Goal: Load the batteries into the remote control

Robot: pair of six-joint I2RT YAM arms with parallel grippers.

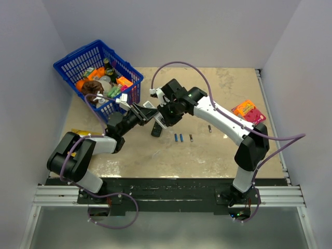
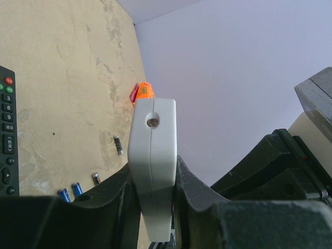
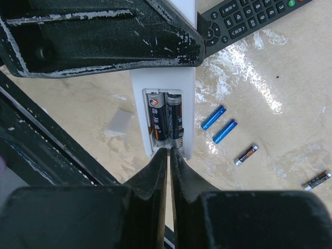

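Note:
My left gripper (image 1: 144, 113) is shut on the white remote (image 2: 152, 145), which is held upright in the left wrist view. In the right wrist view the remote's open compartment holds two batteries (image 3: 174, 116) side by side. My right gripper has its fingertips together at the compartment's lower end, over the batteries' ends; whether anything sits between them is hidden. A black remote (image 1: 156, 130) lies on the table below. Two blue batteries (image 3: 225, 131) and two dark batteries (image 3: 246, 154) lie loose on the table.
A blue basket (image 1: 65, 66) full of items stands at the back left. Orange and red packets (image 1: 248, 111) lie at the right. The table (image 1: 218, 155) is otherwise clear toward the front and right.

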